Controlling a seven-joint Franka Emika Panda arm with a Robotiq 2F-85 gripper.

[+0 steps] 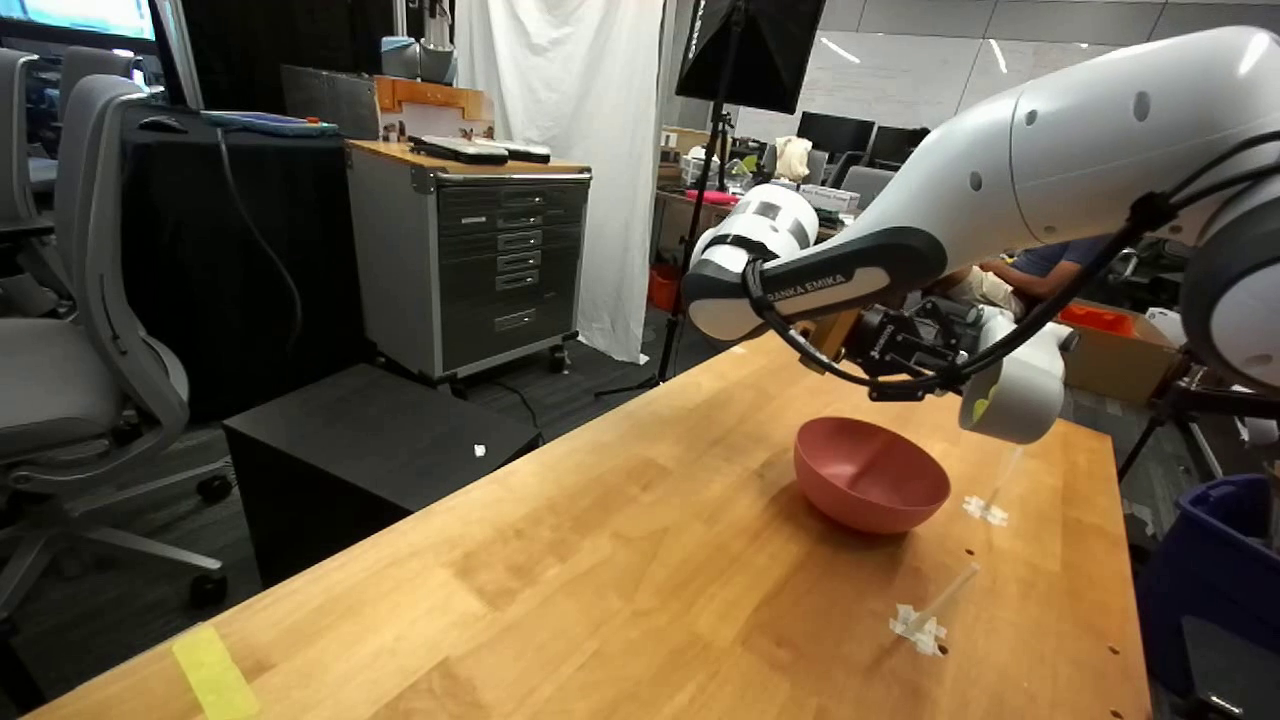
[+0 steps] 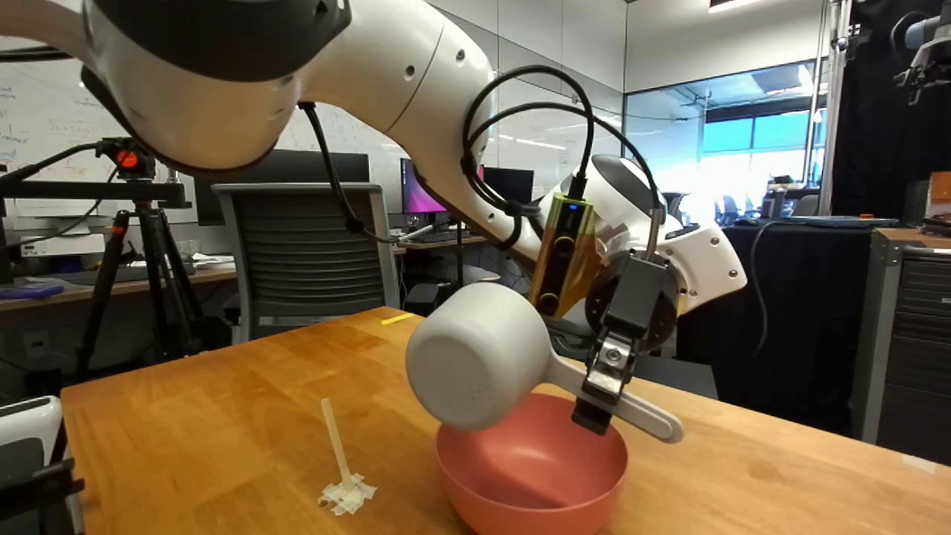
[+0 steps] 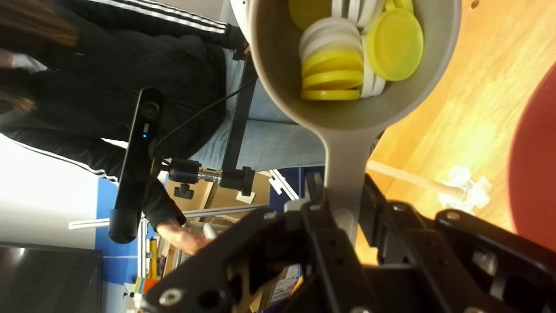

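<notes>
My gripper is shut on the handle of a light grey cup [image 2: 477, 357], which is held in the air, tilted on its side. Yellow and white discs [image 3: 394, 44] lie inside the cup in the wrist view. A red bowl [image 1: 866, 480] stands upright on the table, below the raised cup. In exterior view 2 the cup hangs over the bowl's far-left side, while the wrist view has the bowl [image 3: 539, 156] off to the right of the cup. The bowl's inside looks empty where it shows.
Two thin sticks rise from taped spots [image 1: 919, 629] on the wooden table [image 1: 576, 564], near the bowl. A yellow tape strip [image 1: 216, 672] marks the table's near left. Much of the tabletop left of the bowl is bare. A person [image 3: 104, 94] is beyond the table edge.
</notes>
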